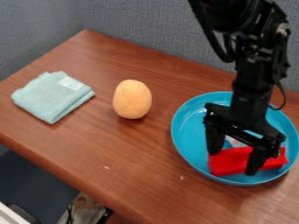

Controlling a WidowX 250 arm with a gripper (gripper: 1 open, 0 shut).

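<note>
My black gripper (239, 143) is lowered over a blue plate (190, 122) on the right of the table, its fingers open. A red oblong object (229, 164) lies in the plate directly beneath and between the fingers, partly hidden by them. A small white object behind the red one is mostly hidden by the gripper.
An orange egg-shaped object (132, 99) stands left of the plate. A folded pale teal cloth (52, 96) lies at the far left. The wooden table (105, 157) is clear at the front left, with its edge dropping away there. A grey partition runs along the back.
</note>
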